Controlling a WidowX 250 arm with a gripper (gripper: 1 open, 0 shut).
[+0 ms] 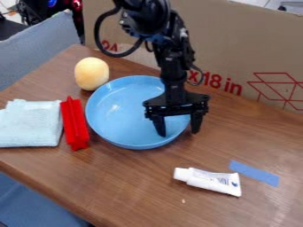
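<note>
The black gripper (pixel 176 122) of my arm is lowered over the right part of a light blue plate (pixel 124 111), its two fingers apart and open, one over the plate and the other by its right rim. I see no object between them, though the gripper hides part of the rim.
A yellow ball-like object (pixel 91 73), a red object (pixel 73 124) and a folded light cloth (pixel 28 123) lie left of the plate. A white tube (pixel 207 179) and a blue strip (pixel 254 173) lie at the front right. A cardboard wall (pixel 249 62) stands behind.
</note>
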